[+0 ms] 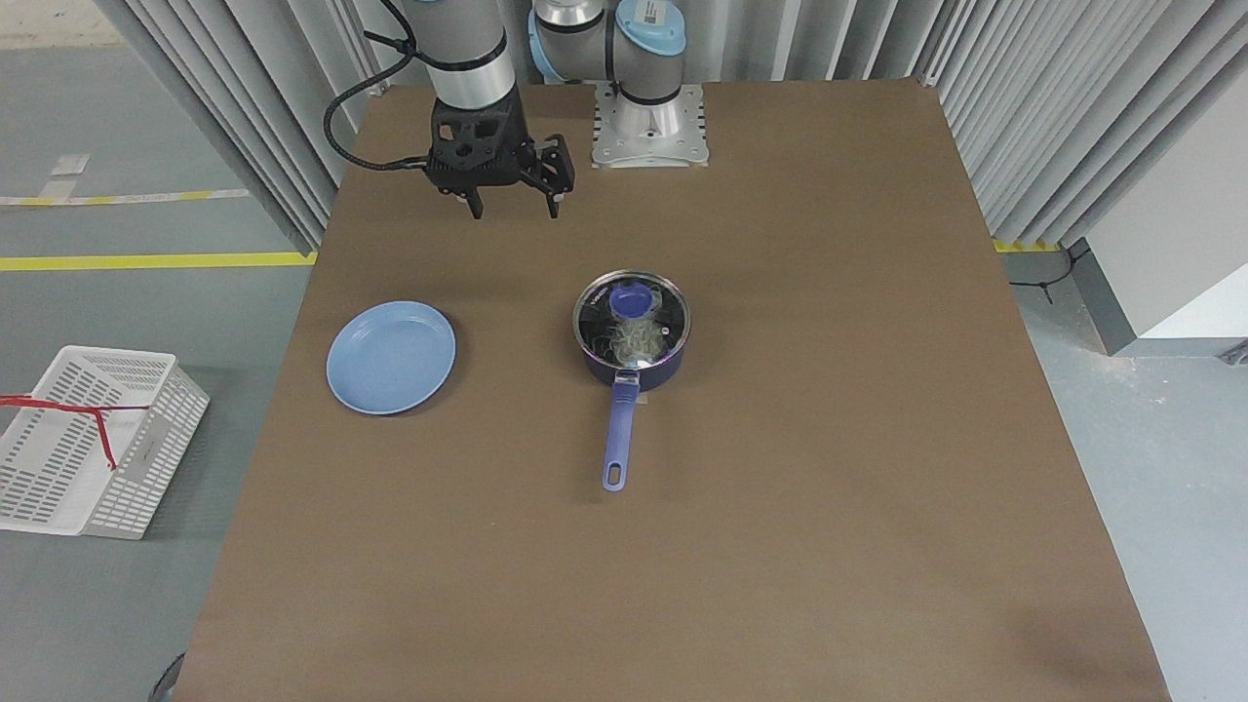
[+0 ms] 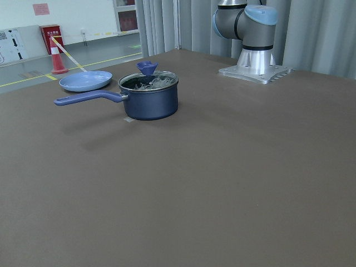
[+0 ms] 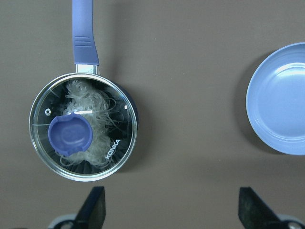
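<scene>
A blue saucepan (image 1: 599,357) with a glass lid and blue knob (image 1: 631,300) sits at mid-table, white stringy stuff showing through the glass; its handle (image 1: 620,435) points toward the front camera. To its left in the front view lies a light blue plate (image 1: 391,358); both also show in the left view. My gripper (image 1: 514,209) hangs over the back left of the table, behind and above both. In the wrist view its open fingers stand at the bottom edge with bare table between them, the pan (image 3: 90,129) and plate (image 3: 279,102) ahead.
The brown table (image 1: 819,468) is otherwise clear. My arm's base plate (image 1: 649,146) stands at the back edge. A white basket (image 1: 140,468) is on the floor beyond the left edge. Grey curtains run behind.
</scene>
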